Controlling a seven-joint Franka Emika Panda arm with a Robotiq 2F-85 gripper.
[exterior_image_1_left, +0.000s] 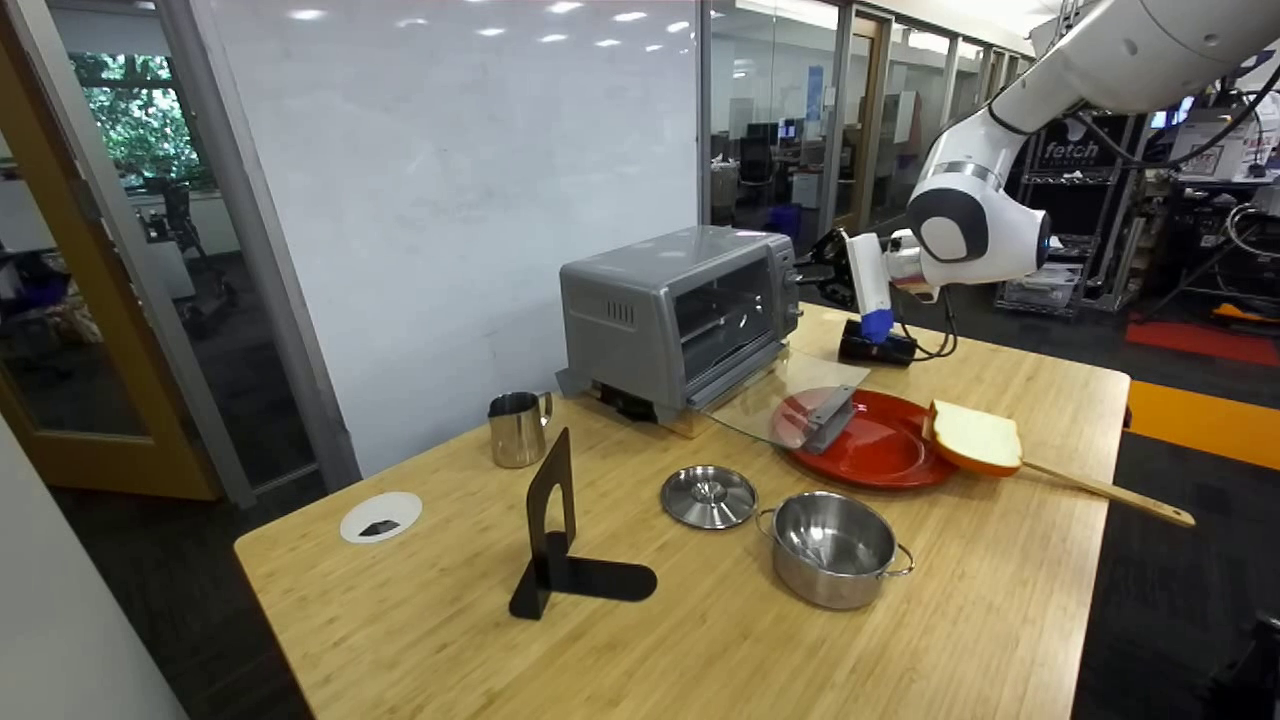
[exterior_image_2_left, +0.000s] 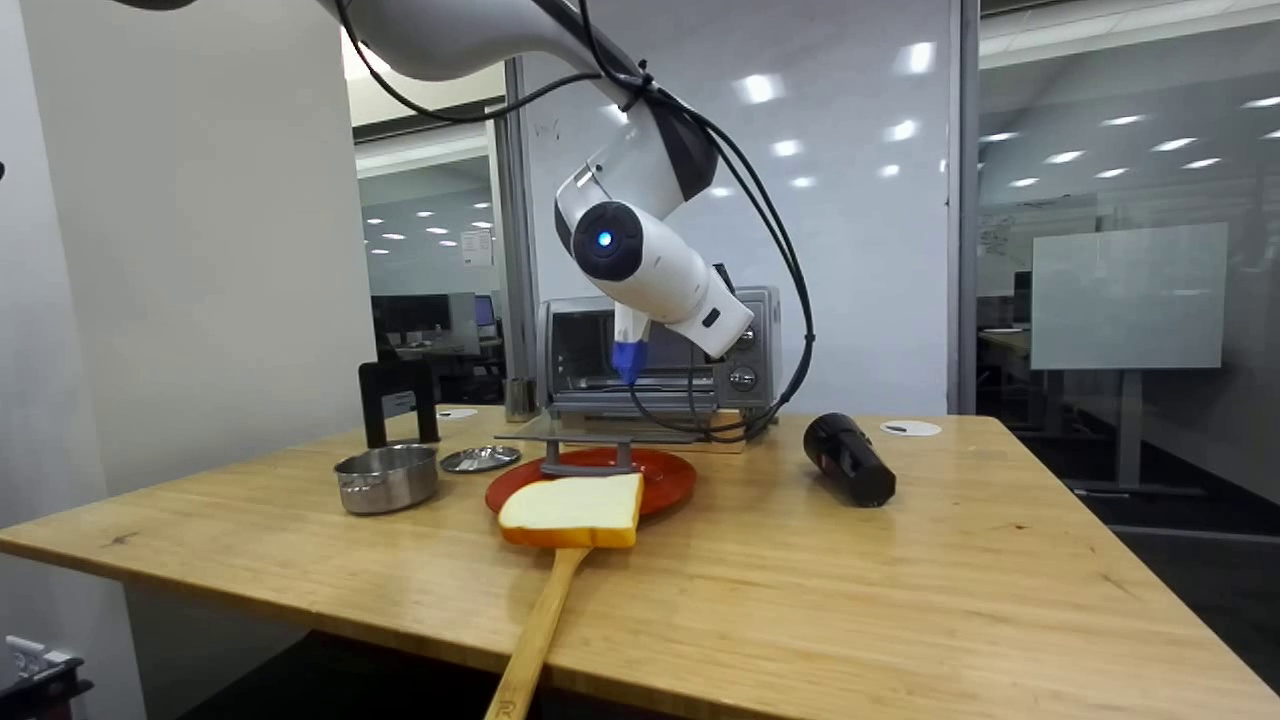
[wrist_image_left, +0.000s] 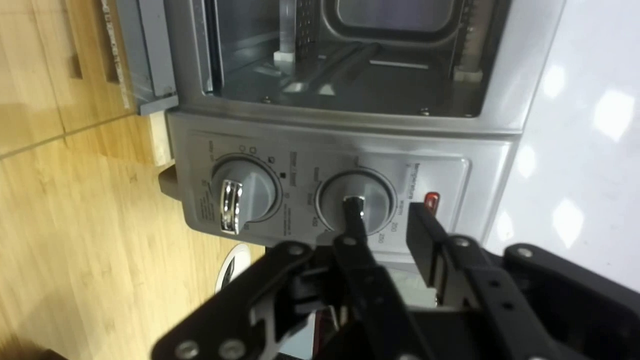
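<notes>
The grey toaster oven (exterior_image_1_left: 648, 318) stands against the whiteboard with its glass door (exterior_image_1_left: 768, 402) lowered. In the wrist view its temperature knob (wrist_image_left: 375, 195) and timer knob (wrist_image_left: 252, 186) face me. My gripper is at the control panel, its fingers apart with a narrow gap. One finger (wrist_image_left: 355, 225) overlaps the temperature knob's handle; the other finger (wrist_image_left: 424, 231) stands to the right of that knob, near the red indicator light (wrist_image_left: 432, 201). Whether a finger touches the knob I cannot tell. No object shows held between the fingers.
Below the door's edge lies a red plate (exterior_image_1_left: 882, 462), with a bread slice (exterior_image_1_left: 978, 434) on a wooden spatula (exterior_image_1_left: 1116, 494) beside it. A steel pot (exterior_image_1_left: 828, 570), lid (exterior_image_1_left: 708, 498), pitcher (exterior_image_1_left: 517, 432) and black bookend (exterior_image_1_left: 600, 578) stand leftward. A black cylinder (exterior_image_2_left: 849, 460) lies right.
</notes>
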